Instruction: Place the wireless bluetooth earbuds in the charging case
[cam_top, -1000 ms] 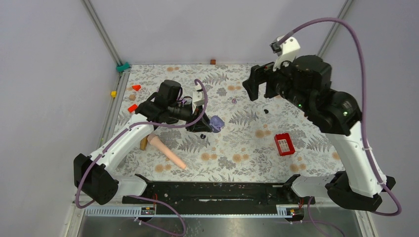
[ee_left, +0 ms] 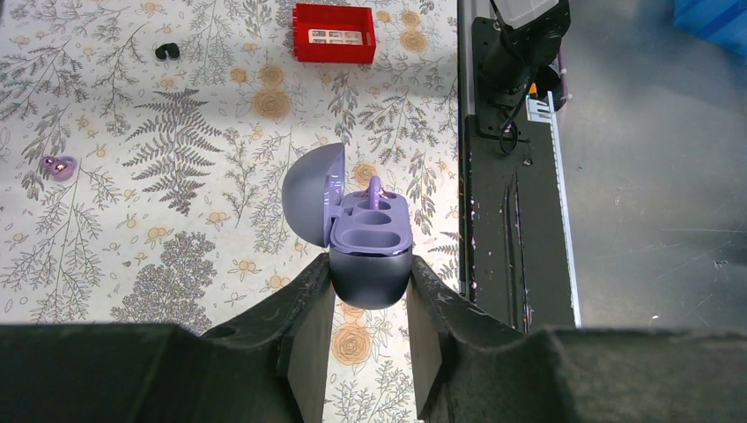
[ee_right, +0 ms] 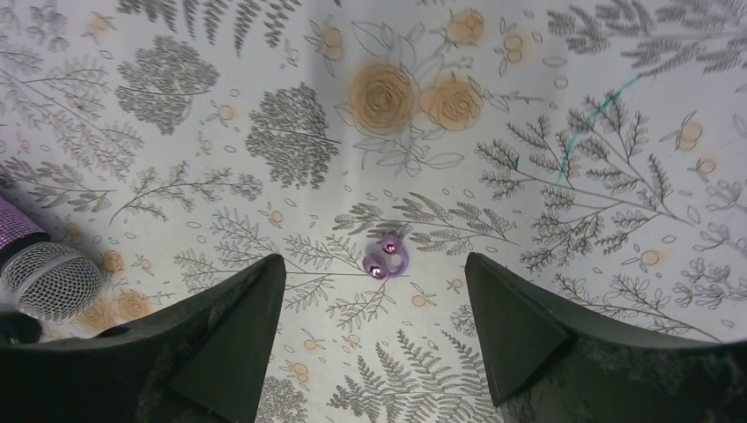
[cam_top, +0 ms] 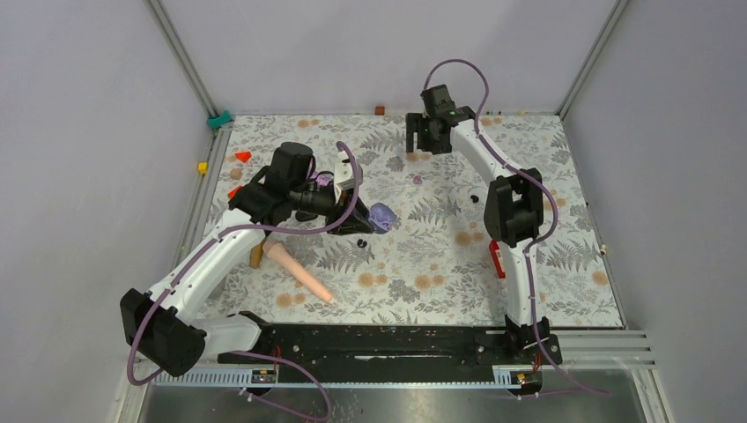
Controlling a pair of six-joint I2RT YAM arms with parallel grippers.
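My left gripper is shut on the purple charging case (ee_left: 370, 238), whose lid is up and whose slots face the camera. A small purple piece (ee_left: 375, 189) sticks up at the case's back; whether it is an earbud I cannot tell. On the patterned cloth lies a loose purple earbud (ee_right: 396, 262) with shiny magenta spots, also visible in the top view (cam_top: 417, 180). My right gripper hovers over the cloth with its fingers apart; in its wrist view the earbud appears between the fingertips, below them, untouched.
A red tray (ee_left: 334, 53) sits at the right, partly under the right arm in the top view. Small black pieces (cam_top: 362, 243) (cam_top: 475, 198) lie on the cloth. A peach-coloured rod (cam_top: 298, 271) and a microphone-like object (ee_right: 51, 278) lie at the left. The cloth's middle is mostly clear.
The right arm has swung left and lowered from high at the right towards the back middle, now covering part of the red tray. The left arm has shifted slightly left with the case.
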